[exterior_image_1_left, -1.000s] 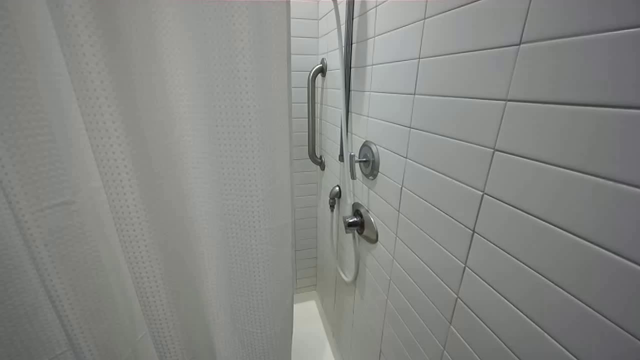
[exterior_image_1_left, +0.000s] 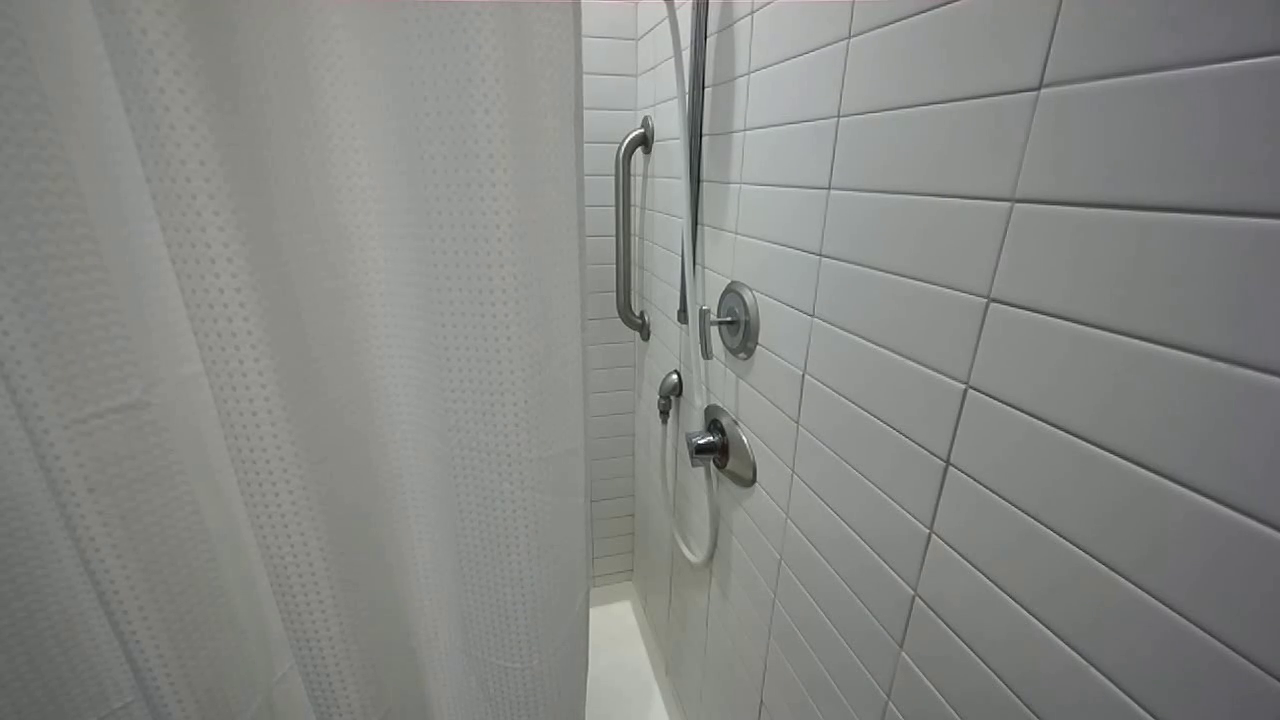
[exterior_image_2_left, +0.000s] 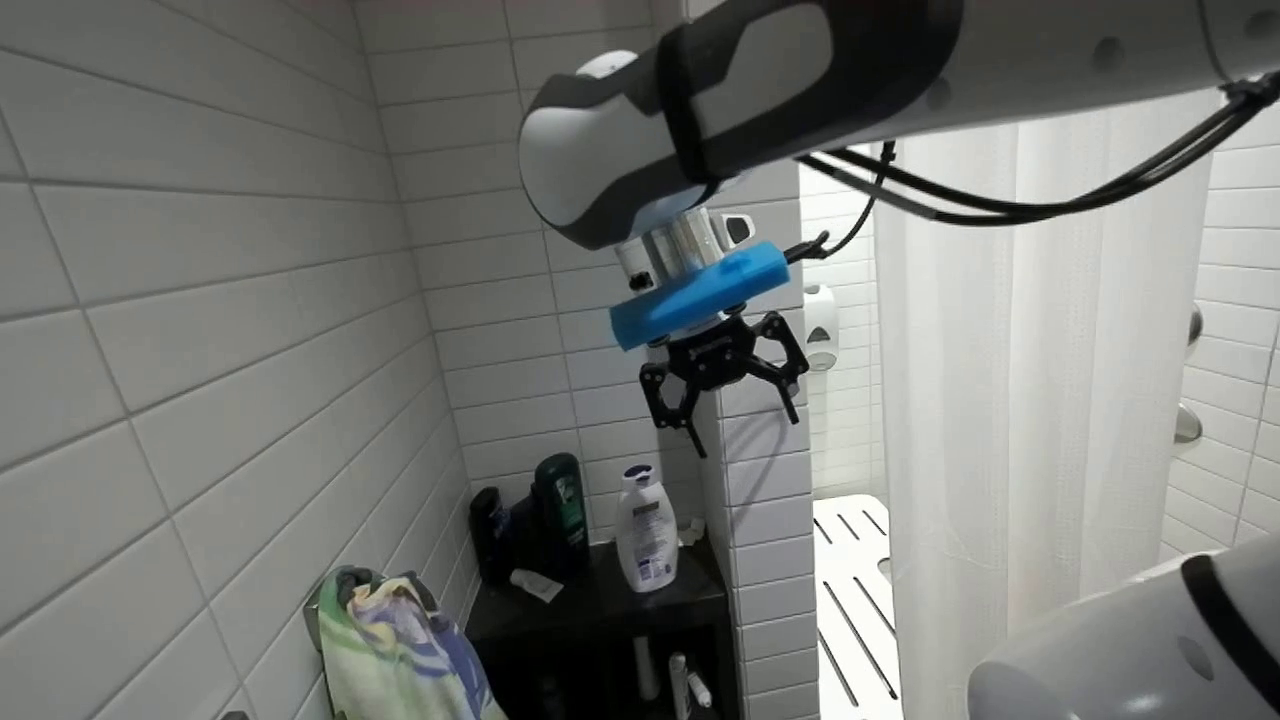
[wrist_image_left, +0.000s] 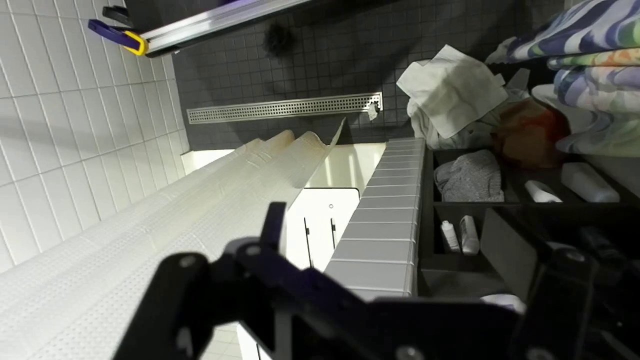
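My gripper (exterior_image_2_left: 750, 434) hangs open in exterior view 2, nothing between its fingers, above and in front of a dark shelf (exterior_image_2_left: 600, 610). A white bottle (exterior_image_2_left: 649, 534) stands on that shelf, below and a little left of the fingertips and apart from them. To the right, the white shower curtain (exterior_image_2_left: 1020, 360) hangs clear of the gripper. The wrist view looks down past the gripper's dark, blurred parts to the curtain (wrist_image_left: 198, 204) on the left and the shelf's compartments on the right. Exterior view 1 shows the curtain (exterior_image_1_left: 360, 360) covering its left half, with no gripper there.
Dark bottles (exterior_image_2_left: 560, 510) stand left of the white one, above a hanging patterned towel (exterior_image_2_left: 402, 648). A tiled wall end (exterior_image_2_left: 768, 540) divides shelf from shower. Shower controls (exterior_image_1_left: 722, 446) and a grab bar (exterior_image_1_left: 625, 228) project from the tiled wall.
In exterior view 1 the curtain's lower free edge has shifted very slightly to the right. Nothing else there looks different.
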